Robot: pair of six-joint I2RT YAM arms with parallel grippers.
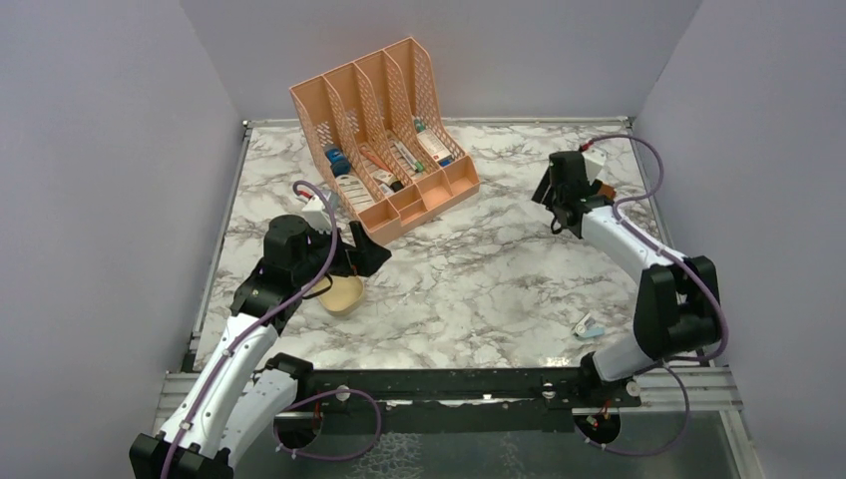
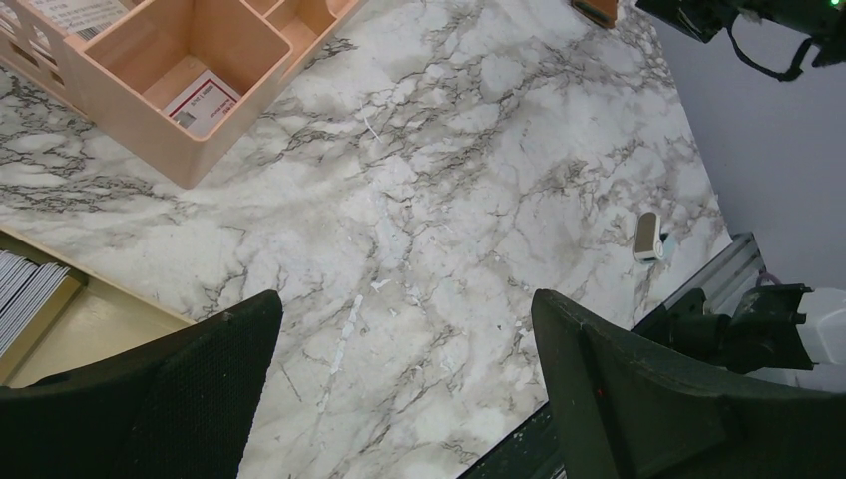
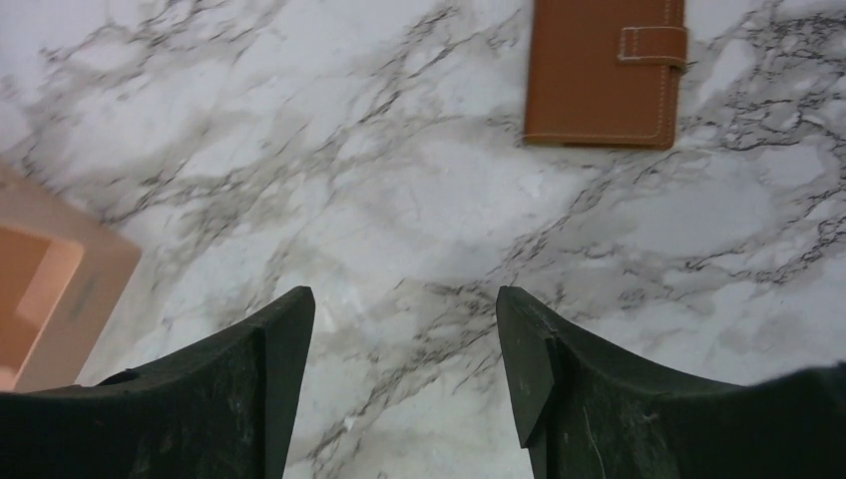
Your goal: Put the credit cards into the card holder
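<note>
In the right wrist view a closed brown card holder (image 3: 604,85) with a strap lies flat near the top edge; from above only a bit of it (image 1: 607,192) shows past my right arm. My right gripper is over the table short of the holder, its fingers apart with nothing between them. My left gripper stands open and empty above the table, between the organizer and the cream box. No loose credit card can be made out for certain; a stack of thin pieces (image 2: 30,299) sits in the cream box.
A peach organizer (image 1: 431,208) with tall slots stands at the back left. The cream box (image 1: 344,296) sits partly under my left gripper. Near the front right lies a small white-and-blue item (image 1: 587,326). The table's middle is clear.
</note>
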